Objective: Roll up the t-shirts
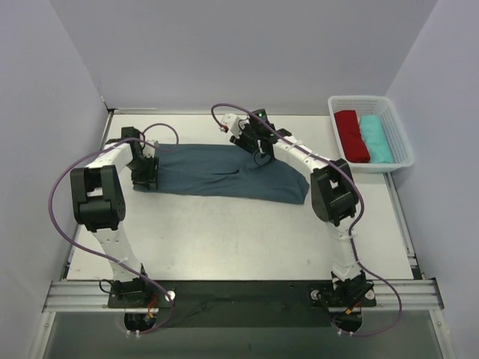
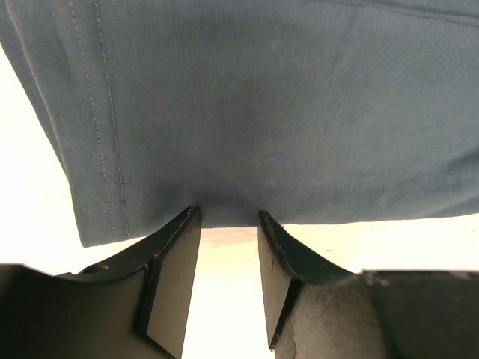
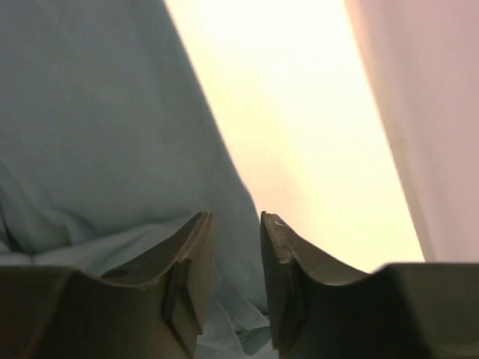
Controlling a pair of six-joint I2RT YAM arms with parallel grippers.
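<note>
A grey-blue t-shirt [image 1: 194, 172] lies spread across the table, its right part folded and rumpled. My left gripper [image 1: 146, 176] is at the shirt's left end. In the left wrist view its fingers [image 2: 172, 277] sit at the shirt's near edge; whether fabric is between them is hard to see. My right gripper [image 1: 243, 134] is over the shirt's far edge, right of centre. In the blurred right wrist view its fingers [image 3: 191, 269] stand part open above the fabric, with cloth visible beneath.
A white basket [image 1: 400, 149] at the back right holds a red folded cloth [image 1: 349, 134] and a turquoise one [image 1: 374, 138]. The front of the table [image 1: 217, 239] is bare.
</note>
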